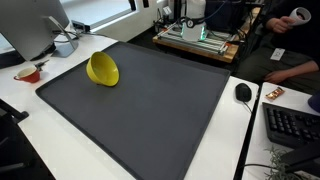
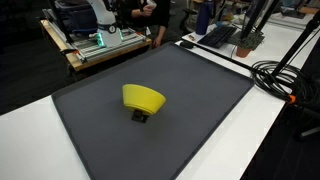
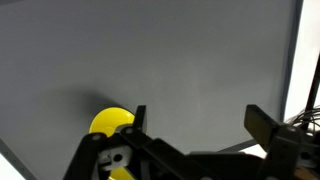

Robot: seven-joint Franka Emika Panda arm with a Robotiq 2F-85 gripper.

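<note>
A yellow bowl [image 1: 103, 69] leans on its side on the dark grey mat [image 1: 150, 110], its hollow showing in exterior view 1. From exterior view 2 the same bowl [image 2: 143, 98] has a small dark object [image 2: 140, 116] at its lower edge; what that is, I cannot tell. The wrist view shows my gripper open, its fingers wide apart with bare mat between them. Part of the bowl [image 3: 110, 121] shows beyond the left finger, which hides some of it. Neither exterior view clearly shows the gripper.
A red cup [image 1: 29, 74] stands off the mat's left edge. A black mouse [image 1: 243, 92] and keyboard [image 1: 292, 128] lie on the right. Coiled black cable [image 2: 280, 75] rests beside the mat. Most of the mat is free.
</note>
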